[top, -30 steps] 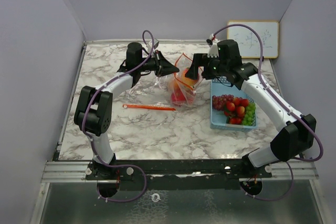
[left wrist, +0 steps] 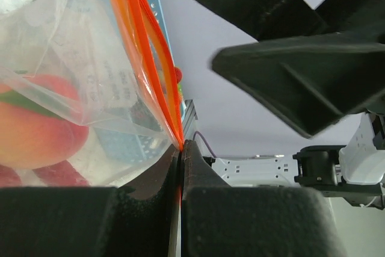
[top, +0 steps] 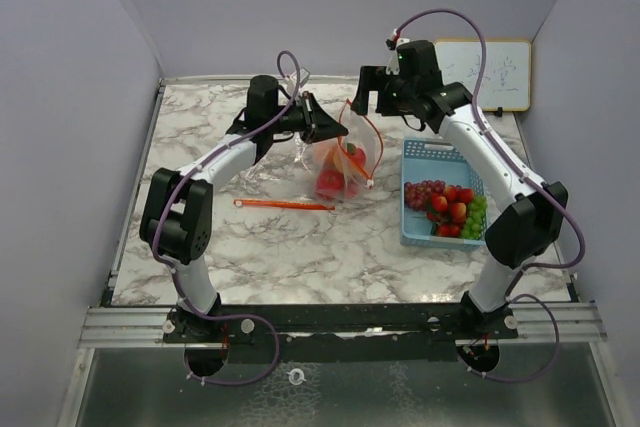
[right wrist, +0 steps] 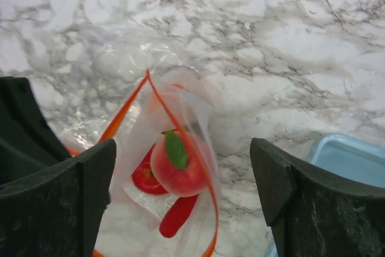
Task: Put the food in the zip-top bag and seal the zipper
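The clear zip top bag (top: 362, 130) with its orange zipper stands mouth-up near the table's middle. My left gripper (top: 343, 131) is shut on the bag's rim; in the left wrist view the orange zipper strip (left wrist: 144, 46) runs down between its fingertips. Inside the bag lies a peach with a green leaf (right wrist: 180, 164), above other red food. Above the mouth's right side, my right gripper (top: 372, 97) is open and empty; its fingers (right wrist: 277, 179) show wide apart in the right wrist view.
To the right, a blue basket (top: 412, 172) holds red grapes (top: 424, 194), tomatoes (top: 458, 213) and green grapes (top: 474, 218). An orange zipper slider strip (top: 285, 205) lies on the marble table. A whiteboard (top: 490, 72) stands at the back right. The front table is clear.
One second ago my right gripper was at the bag's mouth with the peach. Now the peach rests in the bag, and the right gripper is higher and farther back. The left gripper barely moved.
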